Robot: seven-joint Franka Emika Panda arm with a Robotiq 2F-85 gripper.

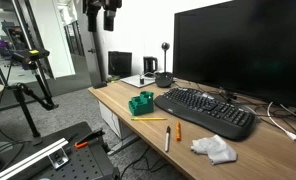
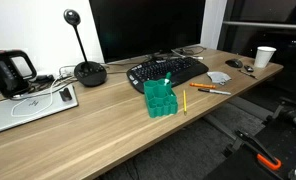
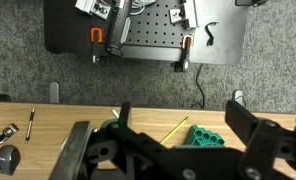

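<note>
My gripper stands open in the wrist view, its dark fingers wide apart and nothing held between them. Below it, partly hidden by the gripper, shows a green compartmented tray [image 3: 203,137] with a yellow pencil [image 3: 174,132] beside it. On the wooden desk in the second exterior view are the same green tray [image 2: 160,100], the pencil [image 2: 185,100], an orange marker [image 2: 204,86], a grey-white marker [image 2: 214,92] and a crumpled white cloth [image 2: 219,77]. High at the upper left of the first exterior view is the arm [image 1: 100,12], well above the desk.
A black keyboard [image 1: 203,109] and a large monitor [image 1: 253,50] stand behind the small items. Toward the desk's far end are a white cup [image 2: 264,56] and a mouse [image 2: 234,63]. A kettle [image 2: 10,72] occupies the other end. A flat silver object lies in front of the kettle.
</note>
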